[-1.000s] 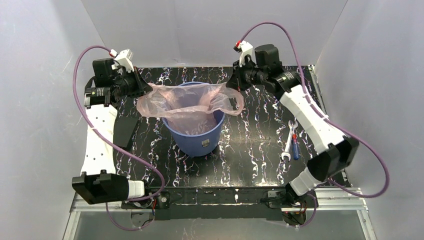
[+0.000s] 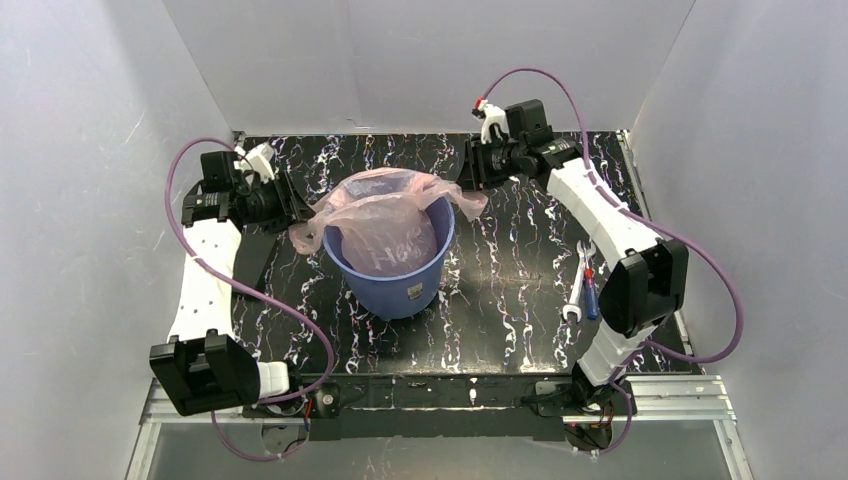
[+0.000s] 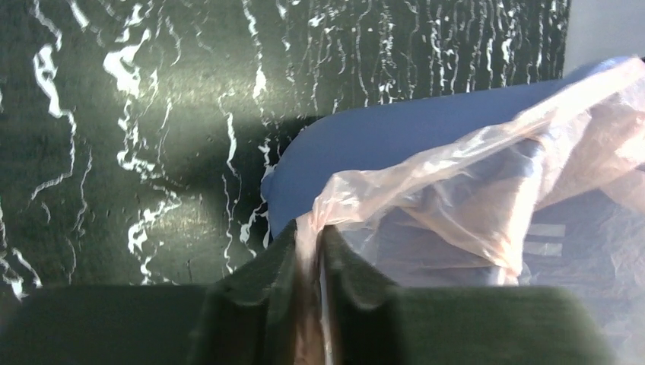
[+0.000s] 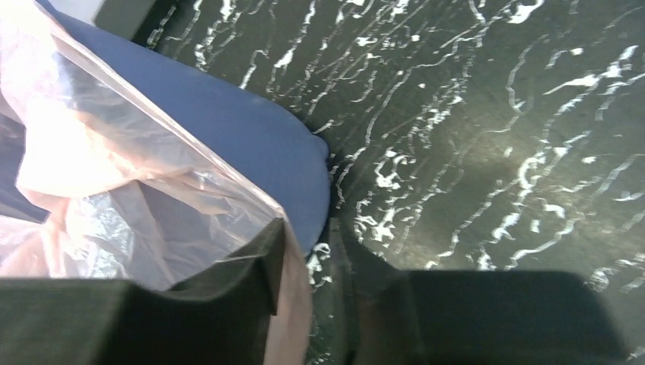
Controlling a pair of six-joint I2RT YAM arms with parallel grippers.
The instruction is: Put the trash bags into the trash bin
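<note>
A translucent pink trash bag (image 2: 390,230) is draped into the blue trash bin (image 2: 390,295) at the table's centre, its upper edge spread sideways over the rim. My left gripper (image 2: 298,210) is at the bag's left corner; in the left wrist view a strand of bag (image 3: 310,258) runs between its fingers, which look slightly apart. My right gripper (image 2: 470,175) is at the right corner; in the right wrist view the bag's edge lies along the left finger, with a gap between the fingers. Whether either still pinches the bag is unclear.
A wrench (image 2: 575,285) and a blue-handled screwdriver (image 2: 590,295) lie on the right of the black marble table (image 2: 500,320). A dark flat object (image 2: 252,262) lies left of the bin. Grey walls enclose the back and sides.
My left gripper has moved down toward the near side and inward, and the right slightly toward the near side. The bag's mouth has sunk onto the rim; both grippers look wider.
</note>
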